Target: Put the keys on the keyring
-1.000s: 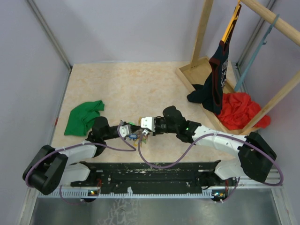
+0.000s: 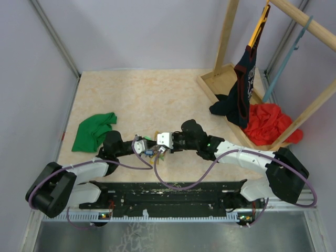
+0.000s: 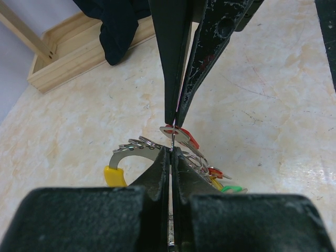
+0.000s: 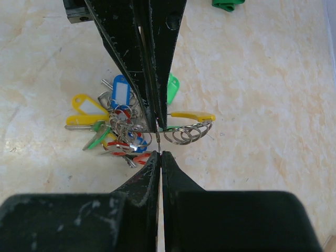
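Observation:
My two grippers meet at the middle of the tabletop in the top view. In the left wrist view my left gripper is shut on a thin metal ring, which runs up to the tips of my right gripper. In the right wrist view my right gripper is also shut on the thin metal, opposite the other gripper. Keys with coloured tags, such as a blue tag (image 4: pixel 121 94) and a yellow tag (image 4: pixel 89 106), hang or lie in a cluster with wire rings (image 4: pixel 186 134) just beyond the fingertips; their exact support is unclear.
A green cloth (image 2: pixel 92 132) lies at the left of the table (image 2: pixel 136 92). A wooden tray (image 2: pixel 215 82) with posts, a dark hanging cloth (image 2: pixel 242 84) and a red cloth (image 2: pixel 269 125) stands at the right. The back middle is clear.

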